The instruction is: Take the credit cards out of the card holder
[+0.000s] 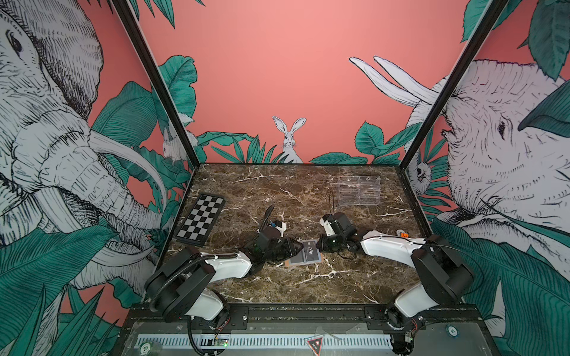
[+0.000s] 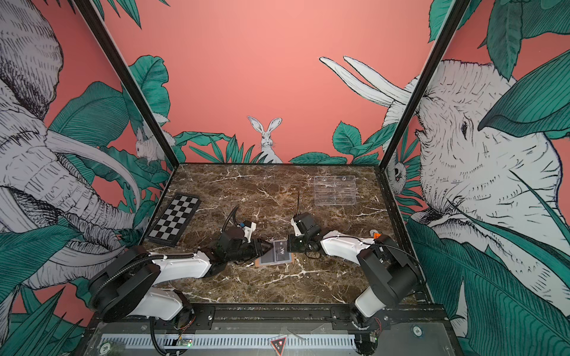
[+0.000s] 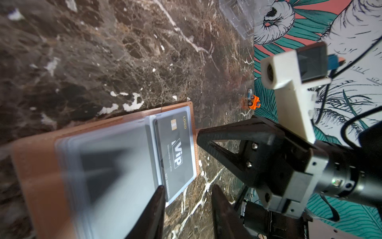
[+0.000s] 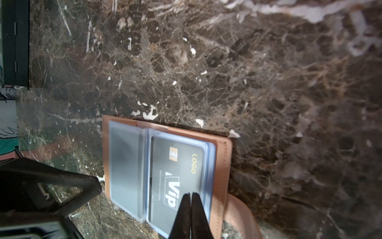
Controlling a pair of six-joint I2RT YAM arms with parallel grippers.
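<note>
The brown card holder (image 4: pixel 224 159) lies spread flat on the marble table, clear sleeves on both halves. Behind the clear plastic of its right half is a dark grey "Vip" credit card (image 4: pixel 175 167). The left half's sleeve (image 3: pixel 115 167) looks greyish, and whether a card is inside I cannot tell. Over the holder, from the left, reaches my left gripper, its fingers apart with nothing seen between them. My right gripper is shut at the right half, tips over the Vip card's sleeve; nothing shows between them.
A clear compartmented rack (image 1: pixel 359 191) stands at the back right. A black-and-white checkered board (image 1: pixel 202 218) lies at the left edge. An orange item (image 1: pixel 404 235) sits by the right edge. The table's centre back is bare.
</note>
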